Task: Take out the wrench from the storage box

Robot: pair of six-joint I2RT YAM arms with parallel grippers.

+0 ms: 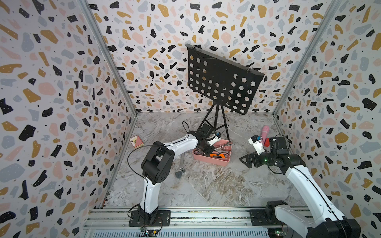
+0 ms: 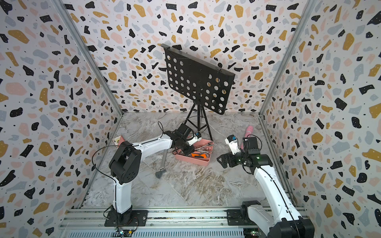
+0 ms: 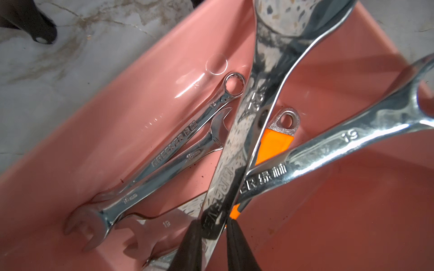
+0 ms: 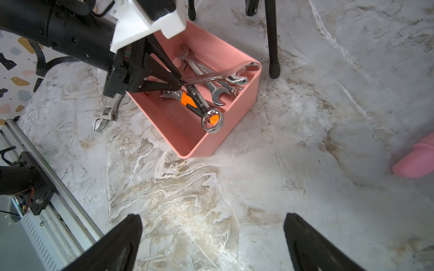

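The pink storage box (image 3: 122, 85) holds several silver wrenches. In the left wrist view, one long wrench (image 3: 235, 153) runs between the fingers of my left gripper, which are close to its sides; how firmly they press cannot be told. Its far end leans up by the box's back corner. Another wrench (image 3: 316, 149), marked 19, lies across beneath it. Smaller wrenches (image 3: 162, 176) lie along one wall, and an orange-handled tool (image 3: 276, 143) is partly covered. My right gripper is open and empty over the bare table, right of the box.
An adjustable wrench (image 1: 180, 168) lies on the table left of the box. A black stand (image 1: 220, 115) has its legs just behind the box. At the far right is a pink object (image 4: 416, 158). Marble table in front is clear.
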